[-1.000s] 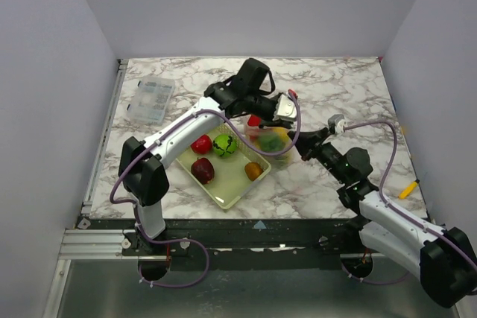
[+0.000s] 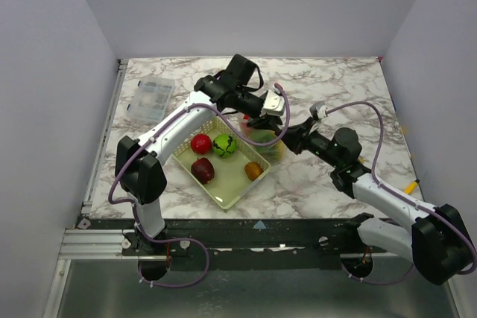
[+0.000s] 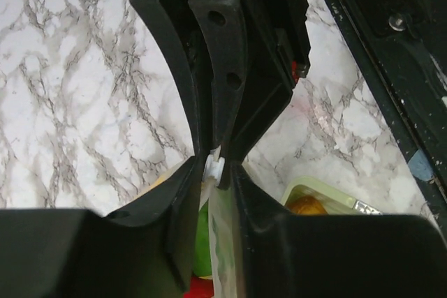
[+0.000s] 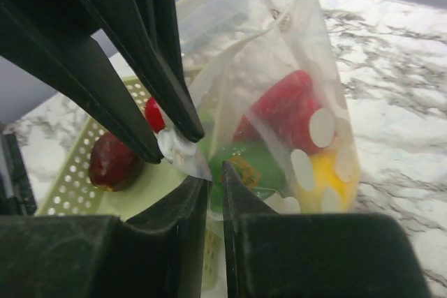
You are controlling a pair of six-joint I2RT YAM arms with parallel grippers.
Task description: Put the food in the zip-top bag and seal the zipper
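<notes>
The clear zip top bag (image 2: 273,152) stands on the table with red, green and yellow food inside (image 4: 279,109). My left gripper (image 2: 270,123) is at its top edge. In the right wrist view the left fingers (image 4: 164,75) flank a small white piece (image 4: 174,144) at the bag's corner, perhaps the zipper slider. My right gripper (image 2: 286,133) comes from the right to the same corner. Its fingertips (image 4: 236,190) stand slightly apart, the corner's tip between or just behind them. Whether either gripper grips the bag is unclear.
Left of the bag, a basket (image 2: 232,200) holds a tomato (image 2: 200,144), a green striped ball (image 2: 224,145), a dark red fruit (image 2: 202,170) and a brown one (image 2: 253,170). A clear container (image 2: 150,99) lies at the back left. The table's right side is mostly clear.
My left gripper has shifted left and slightly back. My right gripper has moved left and back and now meets the left one at the bag's corner.
</notes>
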